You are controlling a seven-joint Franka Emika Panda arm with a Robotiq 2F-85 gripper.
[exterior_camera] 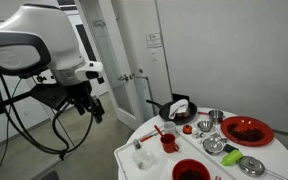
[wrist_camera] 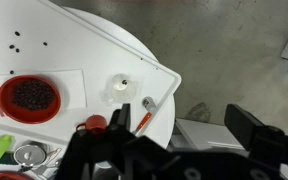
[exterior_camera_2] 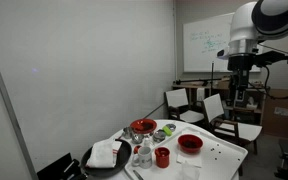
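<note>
My gripper is open and empty, its black fingers well apart in the wrist view. It hangs high above the floor beside the table's edge, apart from every object. On the white tray (wrist_camera: 74,25) sits a red bowl (wrist_camera: 30,97) of dark bits. A clear item with a couple of dark bits in it lies nearer the tray's edge. Close by are a red mug (wrist_camera: 95,123) and a red-handled utensil (wrist_camera: 144,121). Exterior view 1 has the gripper (exterior_camera: 96,108) to the left of the table.
A black pan (exterior_camera: 164,107) holding a white cloth (exterior_camera: 180,108) stands at the back. A large red dish (exterior_camera: 247,130), a metal pot (exterior_camera: 216,116) and a green object (exterior_camera: 233,157) crowd the far side. Chairs (exterior_camera_2: 223,108) stand behind the table. Part of the tray is bare.
</note>
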